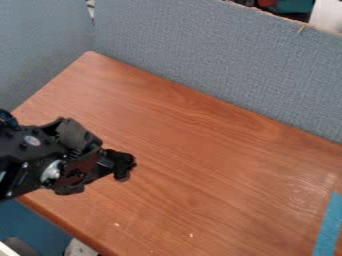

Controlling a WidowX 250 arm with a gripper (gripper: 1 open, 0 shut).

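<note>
My black gripper (112, 164) is at the left of the camera view, over the left edge of the wooden table, with part of the arm running out of frame. Its fingertips are small and dark at this angle, and their spread is hard to make out. I see no object held in it.
The tabletop is bare apart from a few small specks. Grey-blue partitions (214, 60) stand along the back and left. A strip of blue tape (327, 225) lies at the right edge. Beyond the table's lower-left edge is a blue surface (34, 225).
</note>
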